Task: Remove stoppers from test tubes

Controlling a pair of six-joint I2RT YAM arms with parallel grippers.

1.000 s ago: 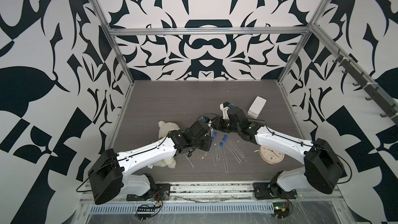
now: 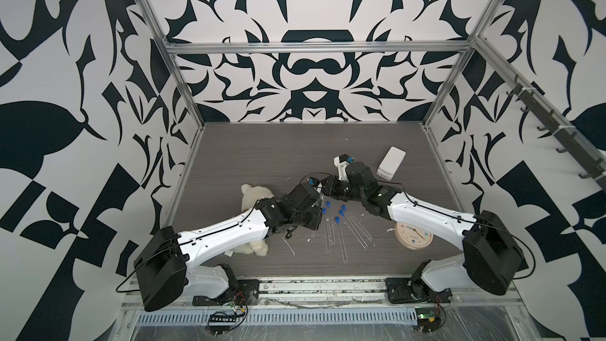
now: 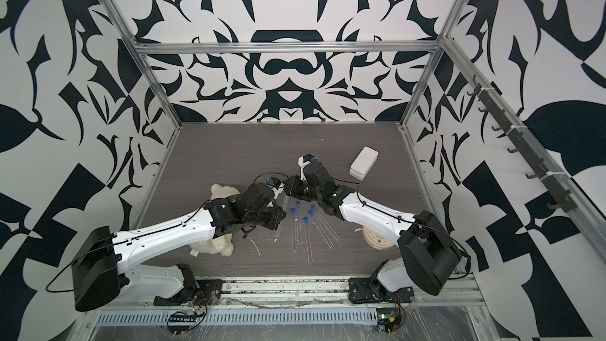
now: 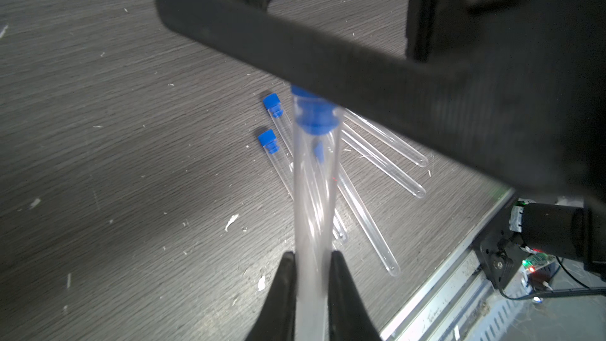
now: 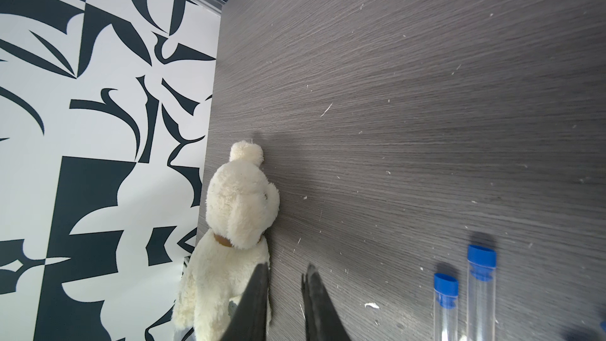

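A clear test tube (image 4: 313,195) stands upright, with my left gripper shut on its lower part. Its blue stopper (image 4: 317,113) sits in the tube's mouth, the top hidden behind the dark finger of my right gripper crossing the left wrist view. From its own wrist camera, my right gripper is part open, a gap between its fingertips and no stopper visible there. Both grippers meet above the middle of the table in the top left view. More tubes with blue stoppers (image 4: 267,137) lie on the table below.
A cream plush toy (image 5: 236,208) lies on the left, partly under the left arm. A white box (image 2: 391,162) sits at the back right, and a round wooden clock (image 2: 413,236) is beneath the right arm. The back of the table is otherwise clear.
Hardly anything differs: both arms hold nearly the same pose above the tubes, and the tubes on the table have not moved.
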